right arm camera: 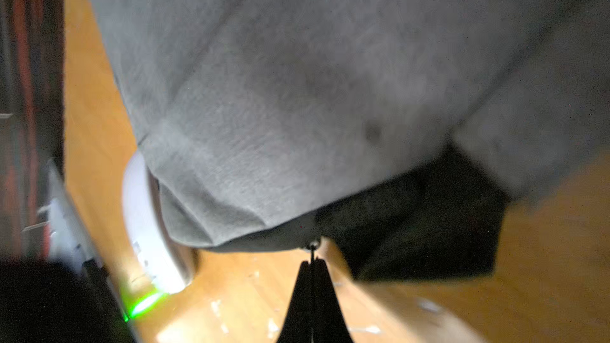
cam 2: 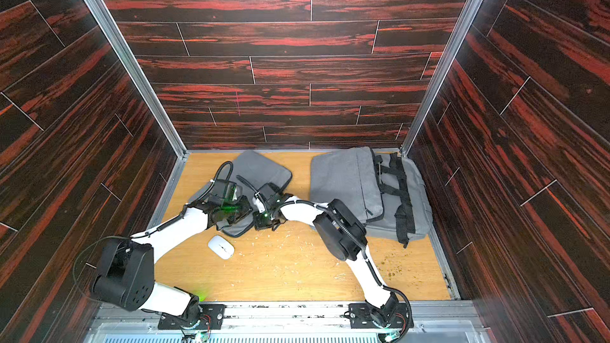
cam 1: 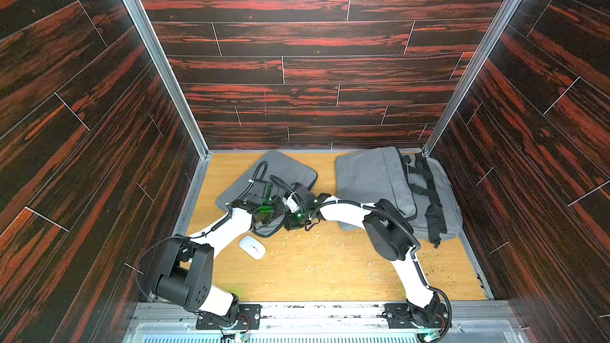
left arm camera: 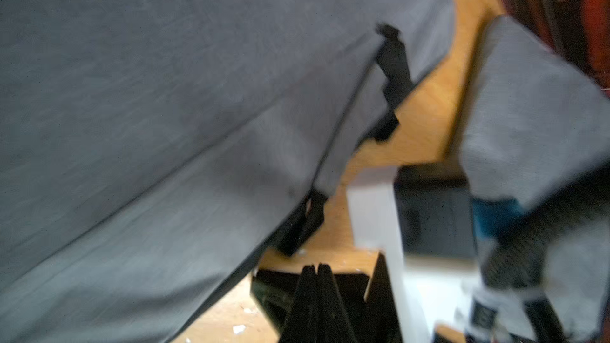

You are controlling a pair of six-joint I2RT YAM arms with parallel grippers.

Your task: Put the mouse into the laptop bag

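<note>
The white mouse [cam 1: 252,247] lies on the wooden table below the left grey laptop bag [cam 1: 279,168], outside it; its white side [right arm camera: 147,222] also shows at the left of the right wrist view. The bag lies turned at a slant, its zipped edge partly behind both arms. My left gripper is shut beside the bag's dark edge, nothing visible between its fingers. My right gripper is shut at the bag's near corner, with a small shiny piece, perhaps a zipper pull, at the tips. Whether it is gripped is hard to tell.
Another grey bag [cam 1: 371,181] lies to the right, over a further grey bag with black straps [cam 1: 444,187] at the back right. Both arms meet close together over the left bag. The front middle of the table [cam 1: 317,273] is clear.
</note>
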